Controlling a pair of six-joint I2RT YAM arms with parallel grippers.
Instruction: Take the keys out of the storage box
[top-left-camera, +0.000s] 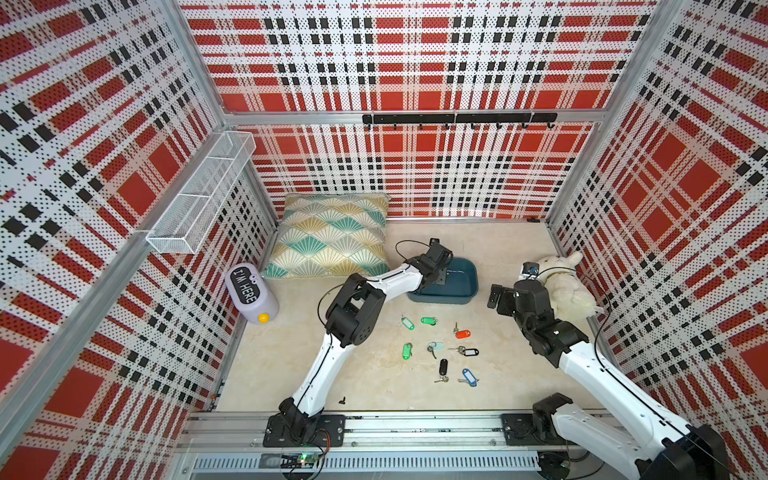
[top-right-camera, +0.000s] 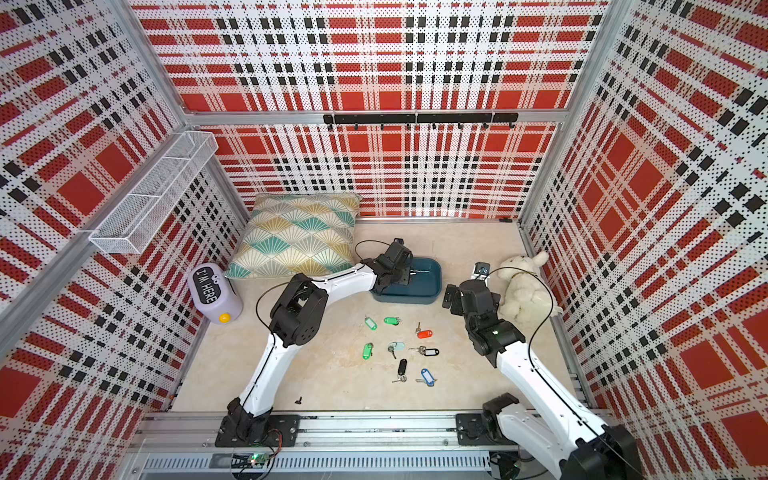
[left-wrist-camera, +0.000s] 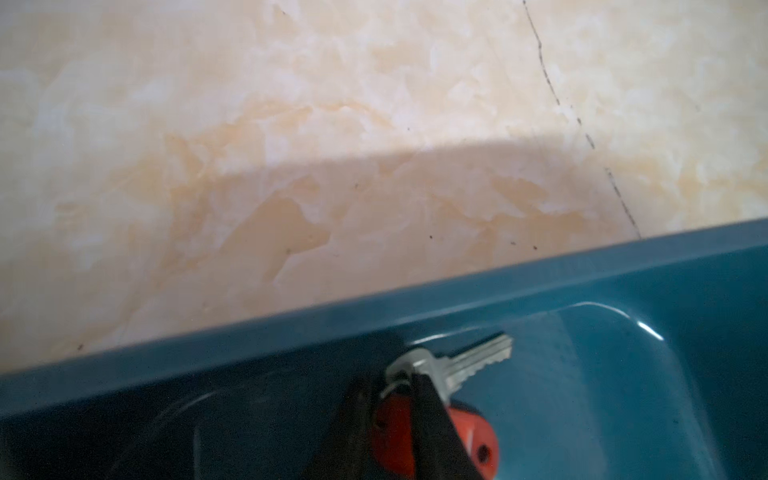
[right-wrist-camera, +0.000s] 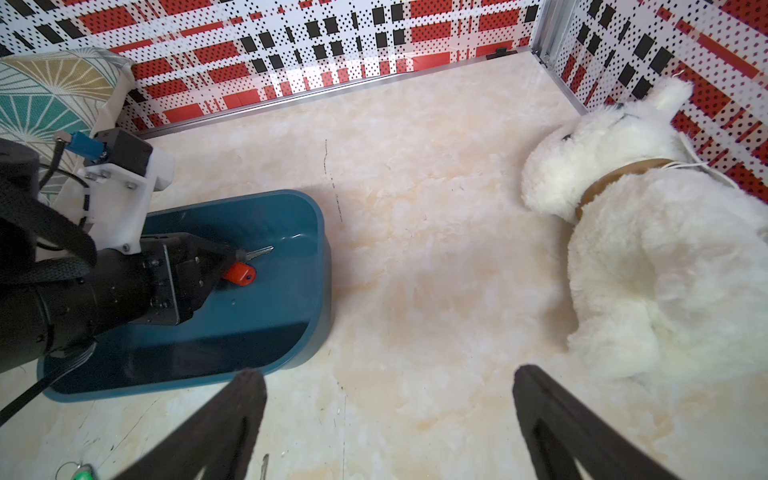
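Inside the dark teal storage box (top-left-camera: 460, 297) lies a silver key (left-wrist-camera: 480, 360) with a red tag (left-wrist-camera: 480, 448). In the right wrist view, the red tag (right-wrist-camera: 240, 274) shows at the tip of my left arm, low in the box. My left gripper reaches down over it, partly open. One dark finger crosses the tag, and red shows in the narrow gap between the two; whether the pads touch it cannot be made out. Right of the box, above the table, my right gripper stands wide open and empty.
Several tagged keys lie in front of the box, including an orange-red tag (top-left-camera: 463, 334) and a blue tag (top-left-camera: 469, 377). A patterned cushion (top-left-camera: 328, 236) is behind left, a white plush toy (right-wrist-camera: 664, 256) at right. Bare table separates box and toy.
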